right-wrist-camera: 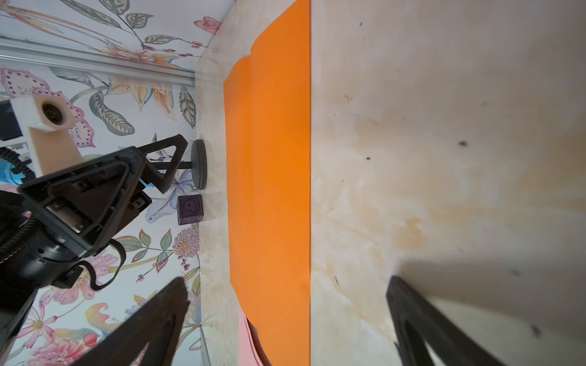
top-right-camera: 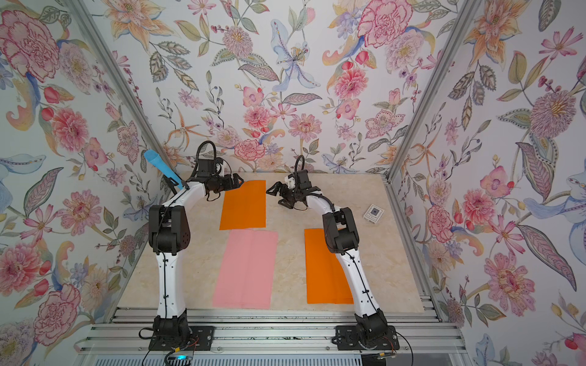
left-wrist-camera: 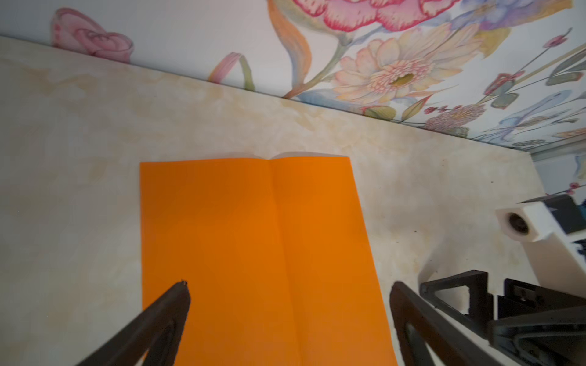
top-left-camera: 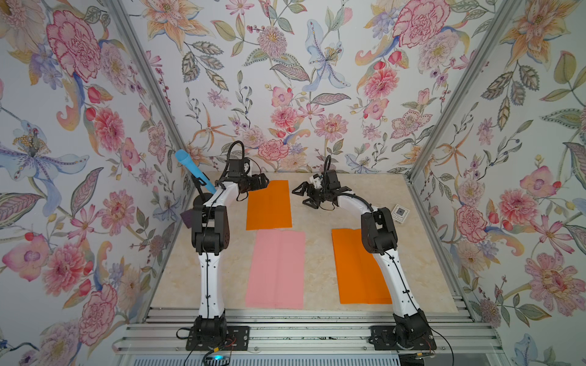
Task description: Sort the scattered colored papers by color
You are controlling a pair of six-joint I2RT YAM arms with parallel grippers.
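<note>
An orange sheet (top-left-camera: 269, 207) with a crease lies flat at the back left; the left wrist view shows it close up. A pink sheet (top-left-camera: 274, 268) lies in front of it, and a second orange sheet (top-left-camera: 357, 274) lies front right, partly under the right arm. My left gripper (top-left-camera: 259, 181) is open over the back-left sheet's upper left part, holding nothing. My right gripper (top-left-camera: 305, 192) stands open just right of that sheet, low over bare table, with nothing between its fingers.
A blue object on a black stand (top-left-camera: 186, 159) and a small dark box (top-left-camera: 188, 219) are at the back left. A small white square item (top-left-camera: 399, 213) lies at the right. The back-right table is mostly clear.
</note>
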